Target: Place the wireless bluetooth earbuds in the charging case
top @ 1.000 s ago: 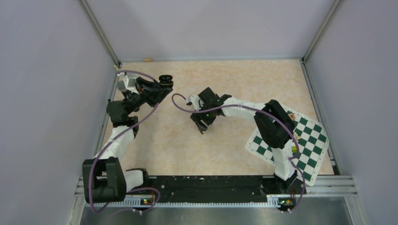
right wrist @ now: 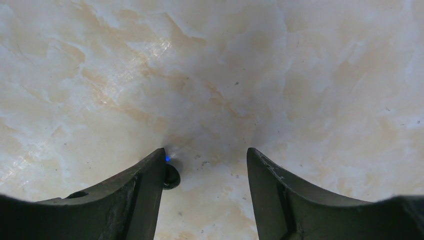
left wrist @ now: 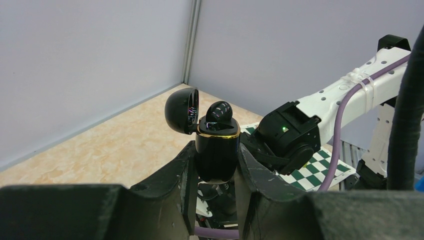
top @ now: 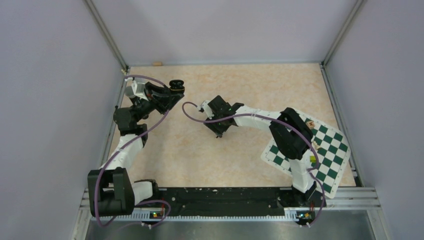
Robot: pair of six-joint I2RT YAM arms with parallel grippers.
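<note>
The black charging case (left wrist: 217, 155) with a gold rim is gripped upright by my left gripper, its lid (left wrist: 182, 111) swung open. One black earbud (left wrist: 220, 112) sits at the case's opening, its rounded end sticking up. In the top view the case (top: 177, 86) is raised at the upper left of the table. My right gripper is part open low over the tabletop, a black earbud's end showing in the gap. This black earbud (right wrist: 171, 177), with a blue glow beside it, lies against or under the left finger (right wrist: 142, 192), which hides part of it.
A green-and-white checkered board (top: 327, 150) with small items lies at the right of the table. Purple cables (top: 250, 115) run along both arms. Bare tabletop (top: 190, 155) surrounds the right gripper.
My right gripper has turned and shifted slightly right over the table, a small dark tip still showing at its front end. The left arm and case have stayed still.
</note>
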